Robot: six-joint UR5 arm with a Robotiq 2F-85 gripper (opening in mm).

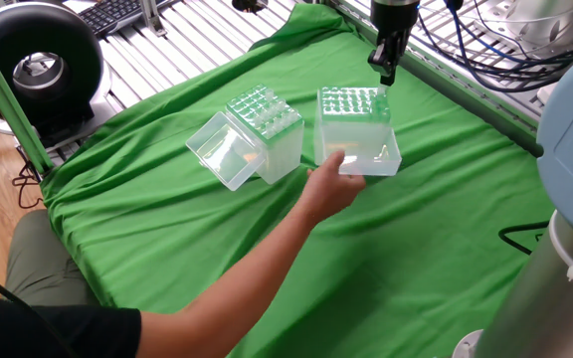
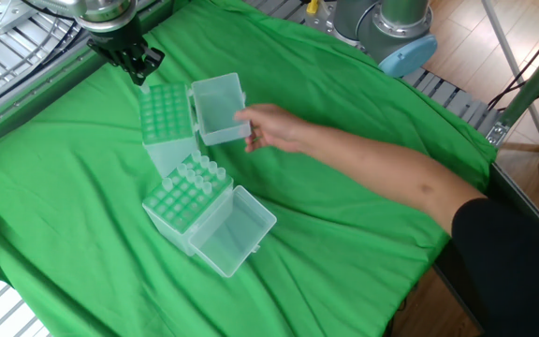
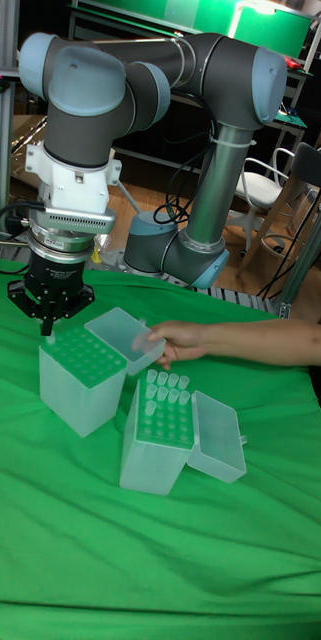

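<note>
My gripper (image 1: 386, 80) points down at the far corner of a clear box with a green perforated top (image 2: 166, 114). It looks shut on a small clear tube (image 3: 48, 338), which sits at that corner; whether it is in a hole cannot be told. No other tubes show in this box's top. A person's hand (image 1: 334, 187) holds this box's hinged lid (image 2: 219, 109). Beside it, a second box (image 3: 157, 461) has several clear tubes (image 2: 197, 170) standing in its green top, along with empty holes. Its lid (image 2: 235, 233) hangs open.
Green cloth (image 1: 396, 268) covers the table, with free room around the boxes. The person's forearm (image 2: 372, 167) reaches across it, close to the lids. Cables (image 1: 505, 55) and the table's metal edge lie behind the gripper.
</note>
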